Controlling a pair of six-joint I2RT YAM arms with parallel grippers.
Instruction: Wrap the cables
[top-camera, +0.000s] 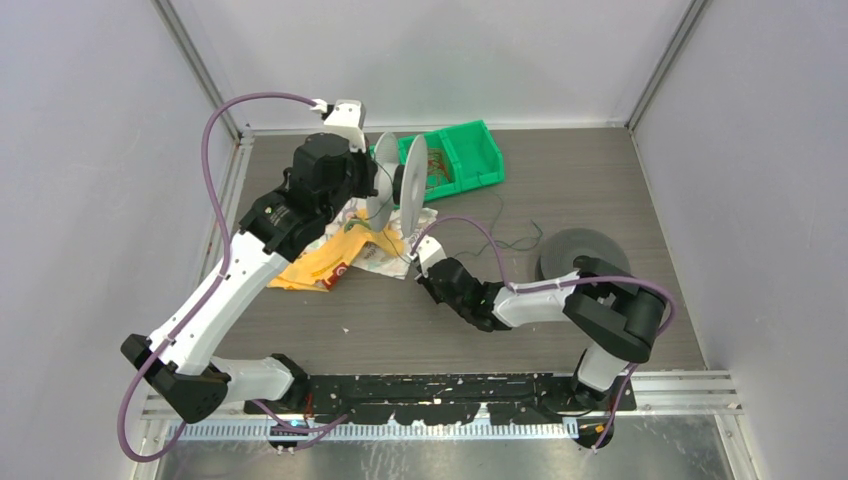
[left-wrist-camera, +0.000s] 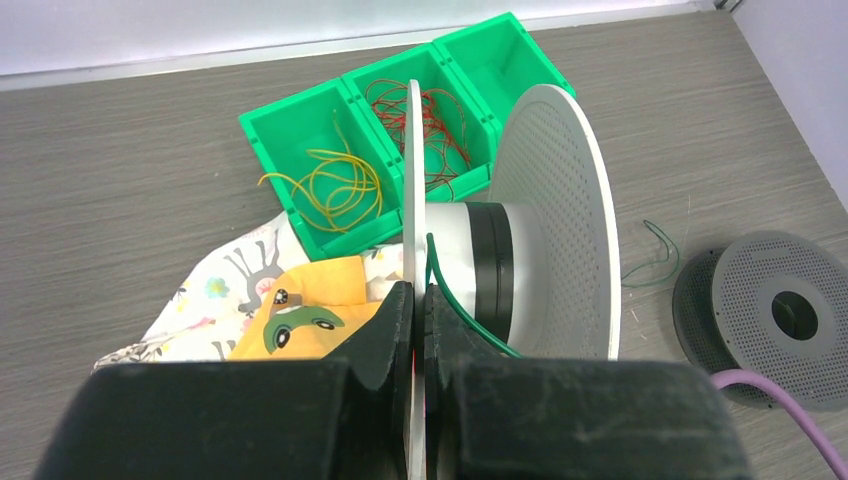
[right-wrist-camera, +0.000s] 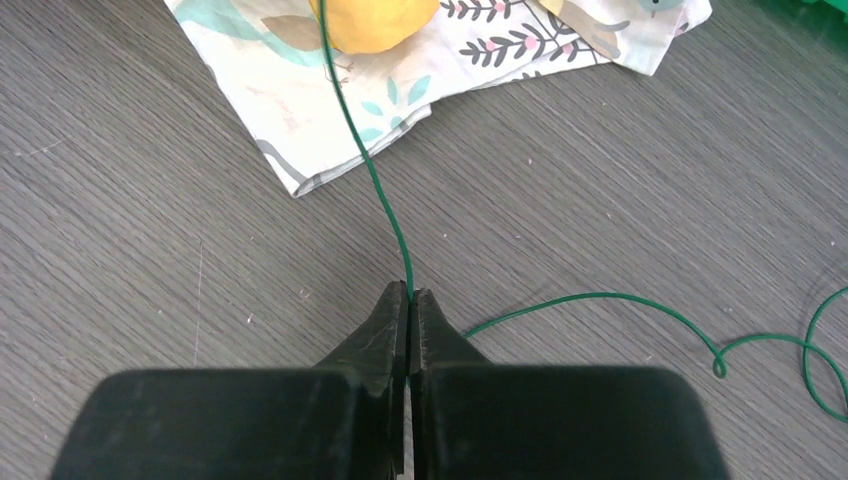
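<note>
The white spool (left-wrist-camera: 455, 245) hangs above the table in my left gripper, which is shut on the rim of one flange (left-wrist-camera: 414, 190). A black band circles the spool's core. Green cable (left-wrist-camera: 463, 310) runs from the spool past the left fingers. Lower down, my right gripper is shut on the green cable (right-wrist-camera: 385, 205), just above the table. Beyond the right gripper, the cable's loose part (right-wrist-camera: 610, 295) trails over the table in loops. How many turns lie around the core does not show clearly.
A green bin (left-wrist-camera: 500, 70) at the back holds yellow cable (left-wrist-camera: 345, 190) and red cable (left-wrist-camera: 440, 130) in separate compartments; a third looks empty. Patterned cloths (top-camera: 325, 262) lie beneath the spool. A grey spool (top-camera: 585, 250) rests at the right. The front left table is clear.
</note>
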